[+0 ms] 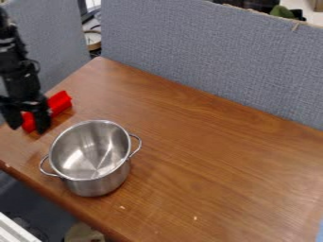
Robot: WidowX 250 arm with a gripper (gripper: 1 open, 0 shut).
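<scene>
A red cylindrical object [57,103] lies at the left end of the wooden table, partly hidden by my black gripper [28,113]. The gripper is low over it, with its fingers apart on either side of the object. A steel pot [91,156] with two handles stands just in front and to the right of them.
The wooden table [228,161] is clear across its middle and right. Grey padded panels [214,61] border the back and the left side.
</scene>
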